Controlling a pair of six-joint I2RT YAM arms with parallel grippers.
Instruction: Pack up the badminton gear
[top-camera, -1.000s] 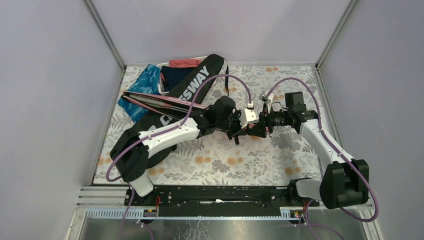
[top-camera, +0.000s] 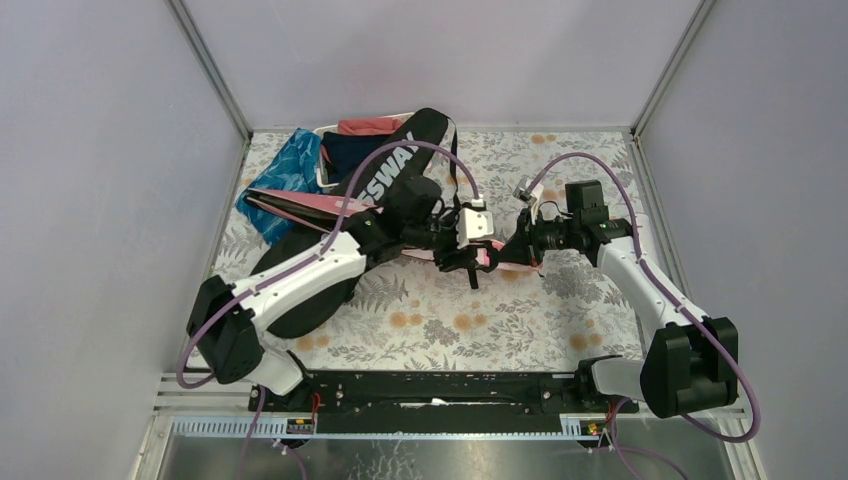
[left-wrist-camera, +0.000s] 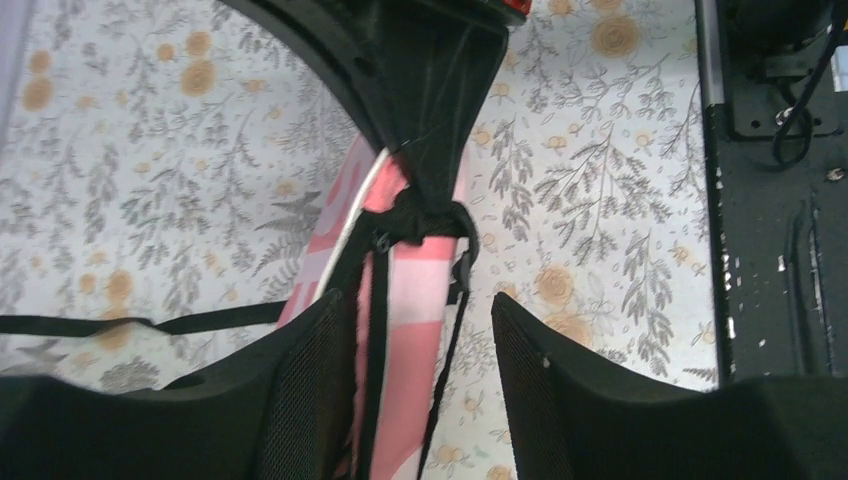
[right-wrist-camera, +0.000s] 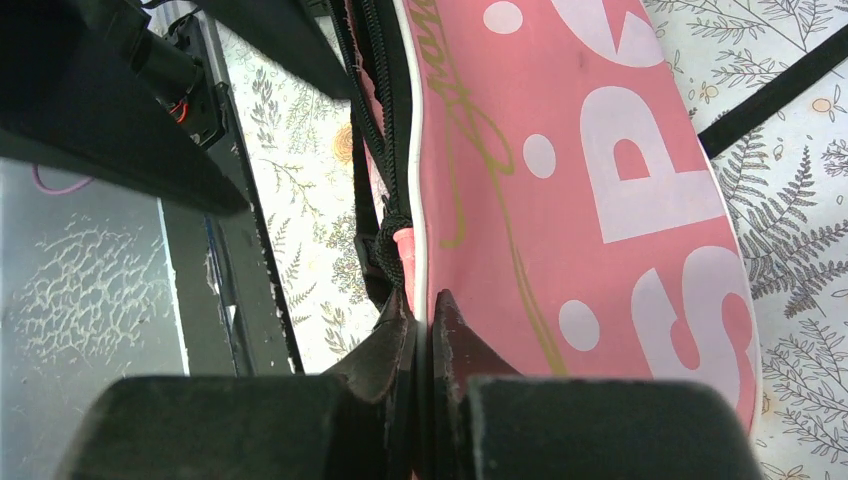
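A pink racket bag (right-wrist-camera: 580, 180) with black zip lies across the middle of the top view, over a long black bag (top-camera: 300, 300) with white lettering. My right gripper is shut on the pink bag's piped edge at the zip end. My left gripper stands open above the bag's pink and black zip side, close to the right one; a black strap (left-wrist-camera: 210, 320) runs out from the bag.
A blue crinkled bag (top-camera: 285, 170) lies at the left, beside a white bin (top-camera: 320, 170) holding red (top-camera: 365, 126) and navy cloth (top-camera: 350, 155). The patterned mat is clear at front and back right.
My left arm has drawn back a little to the left, away from the right gripper. The right arm holds nearly still.
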